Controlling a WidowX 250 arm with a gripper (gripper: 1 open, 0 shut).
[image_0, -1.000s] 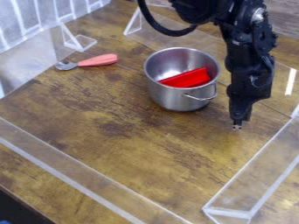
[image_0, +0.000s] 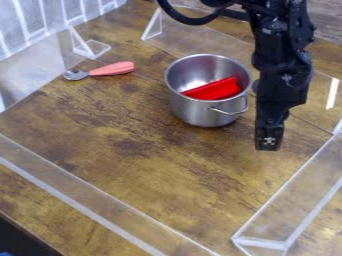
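A steel pot (image_0: 194, 74) with a handle stands at the upper middle, holding a red block (image_0: 210, 88). My black gripper (image_0: 267, 135) hangs low over the wooden table, just right of the pot, open, with nothing seen held. A pink-handled tool (image_0: 107, 70) with a metal head lies at the upper left.
Clear plastic rails lie along the table's edges, one (image_0: 287, 205) at the lower right and others at the back and left. The bare wooden table (image_0: 134, 170) is free in the middle and lower left.
My gripper has moved slightly left and toward the camera, looming larger beside the pot. The pot, red block and pink tool look unmoved.
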